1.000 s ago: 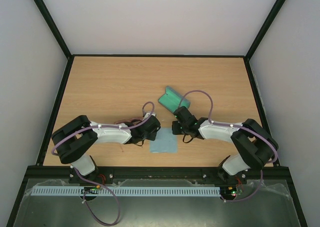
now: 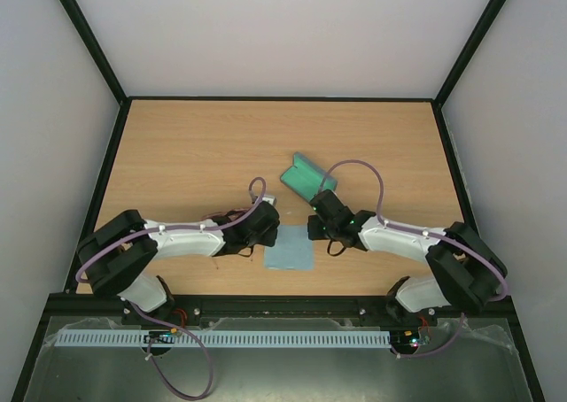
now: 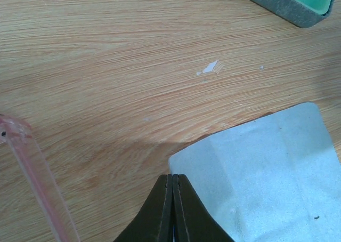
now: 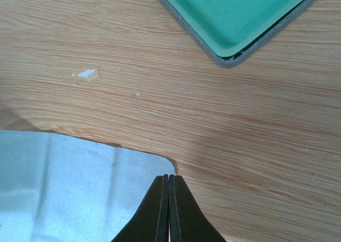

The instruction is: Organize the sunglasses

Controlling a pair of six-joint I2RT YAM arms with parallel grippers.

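A blue cloth [image 2: 289, 248] lies flat on the table between my two arms. At its upper left corner, my left gripper is shut with nothing showing between its fingers. My right gripper is shut too, over the cloth's upper right corner, and no fold shows in it. The pinkish sunglasses [image 2: 215, 214] are mostly hidden under the left arm in the top view; one clear pink temple [image 3: 40, 183] shows in the left wrist view. Behind the cloth stands the open green case [image 2: 304, 177], with nothing visible inside.
A small pale scrap [image 4: 88, 74] lies on the wood between cloth and case. The back and both far sides of the table [image 2: 204, 145] are clear. Walls enclose the table at the back and sides.
Both arms have shifted slightly outward: the left a little to the left, the right to the right and slightly toward the front. Cloth and case have not moved.
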